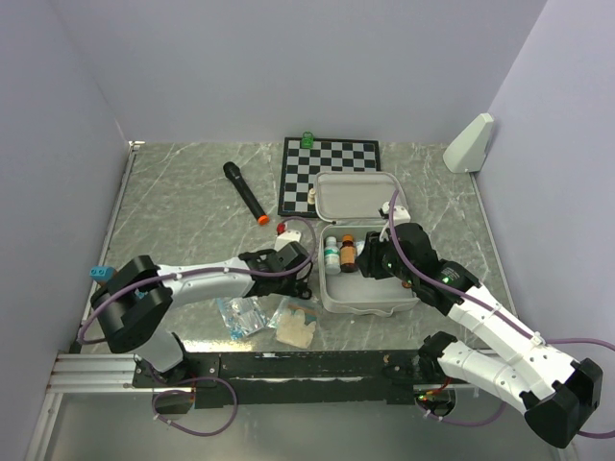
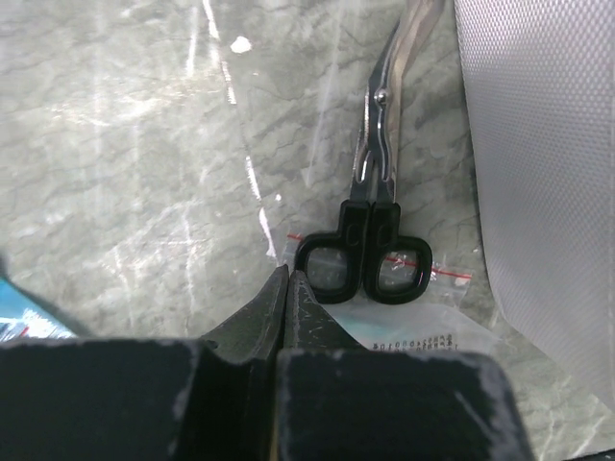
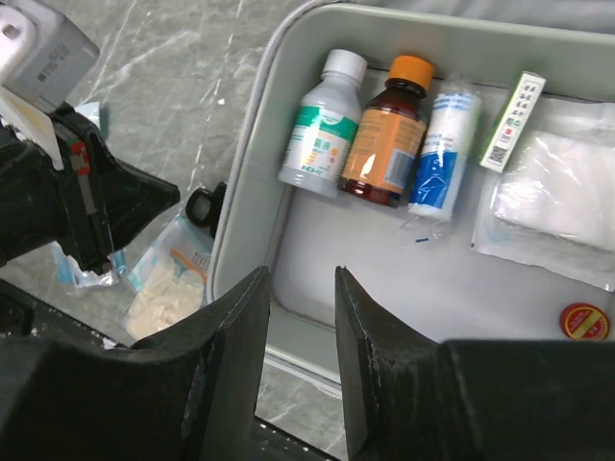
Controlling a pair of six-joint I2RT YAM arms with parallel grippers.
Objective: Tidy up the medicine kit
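Black-handled scissors (image 2: 382, 149) lie on the table beside the kit's wall, handles over a clear bag. My left gripper is shut above the table just short of the handles, nothing showing between its fingers. The open kit box (image 3: 432, 298) holds a white bottle (image 3: 322, 130), a brown bottle (image 3: 382, 144), a wrapped roll (image 3: 444, 154), a small box (image 3: 511, 125), a white packet (image 3: 553, 192) and a red round item (image 3: 582, 321). My right gripper hangs open and empty over the box's near side.
Clear bags (image 1: 240, 315) lie at the near left of the box. A black microphone (image 1: 240, 187) lies at back left; a checkerboard (image 1: 300, 154) and the lid (image 1: 354, 194) are behind the box. The left of the table is fairly clear.
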